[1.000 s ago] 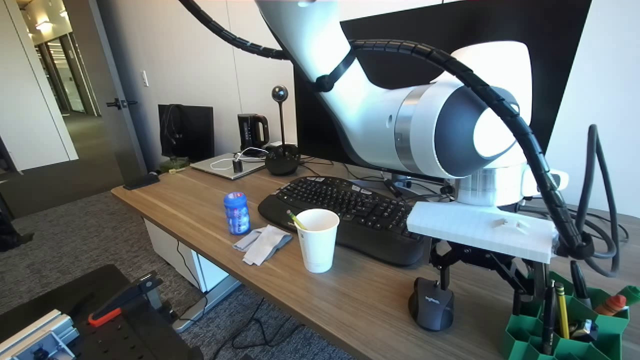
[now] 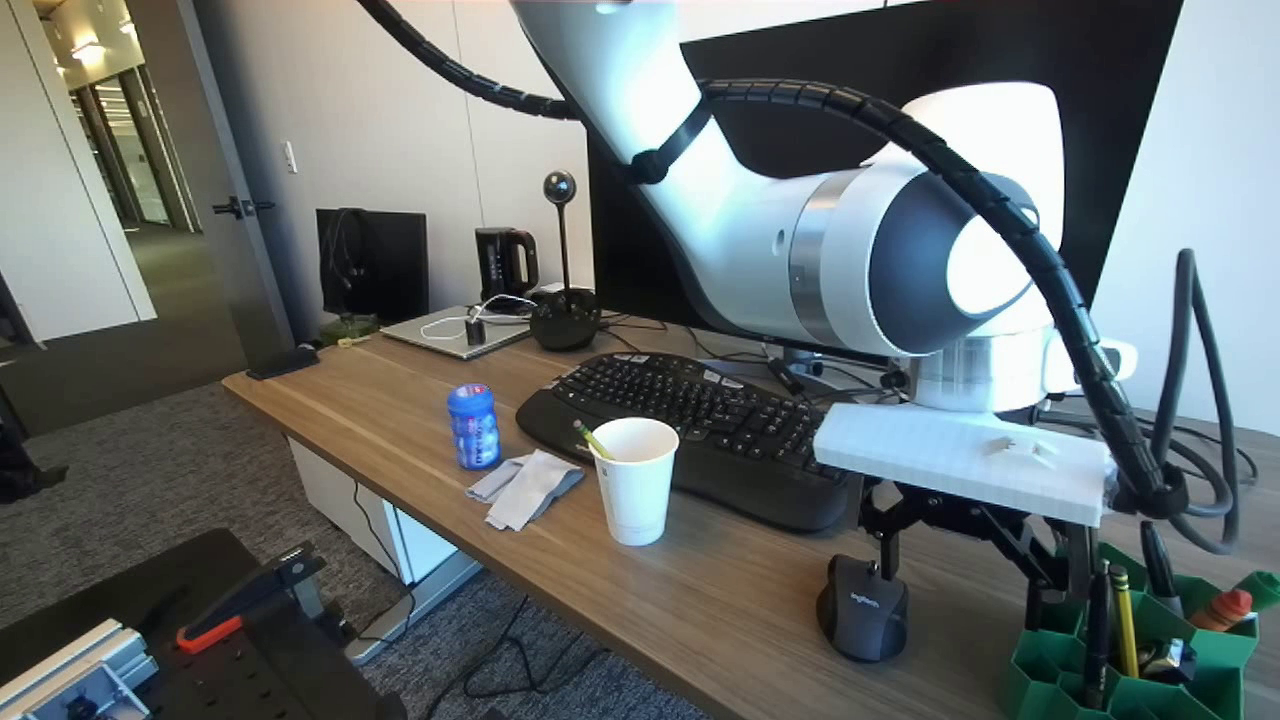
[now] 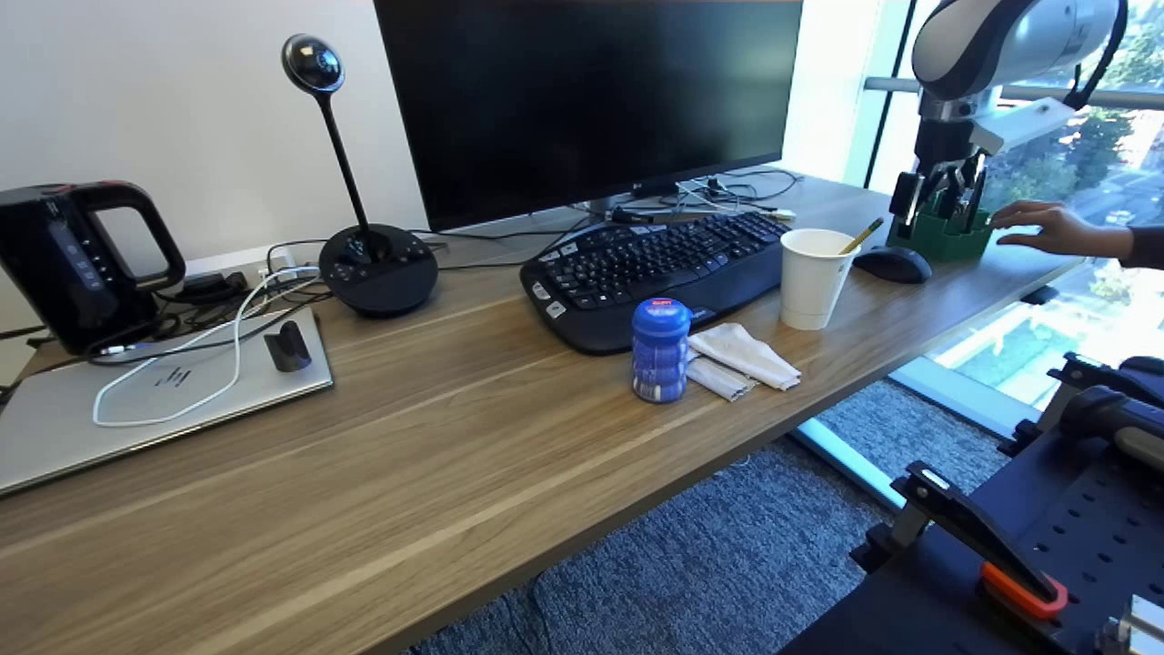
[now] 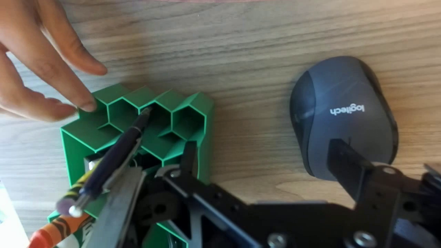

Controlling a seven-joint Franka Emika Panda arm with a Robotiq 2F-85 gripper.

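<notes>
My gripper is open, with nothing between its fingers. In the wrist view, one finger (image 4: 190, 157) reaches over the edge of the green honeycomb pen holder (image 4: 205, 153), while the other overlaps the dark Logitech mouse (image 4: 345, 109). Whether either finger touches what is below it, I cannot tell. A dark pen (image 4: 120, 159), a yellow pencil and an orange crayon (image 4: 58, 231) stand in the holder. Further left along the desk, a white paper cup (image 2: 638, 492) holds a yellow-green pencil (image 2: 593, 440).
A person's hand (image 4: 41, 62) hovers at the holder's rim. A black keyboard (image 3: 666, 278), a folded grey cloth (image 3: 745, 358) and a blue bottle (image 3: 660, 355) occupy the desk's middle. The monitor (image 3: 589, 98) stands behind. Bare wood (image 3: 360, 491) stretches across the front left.
</notes>
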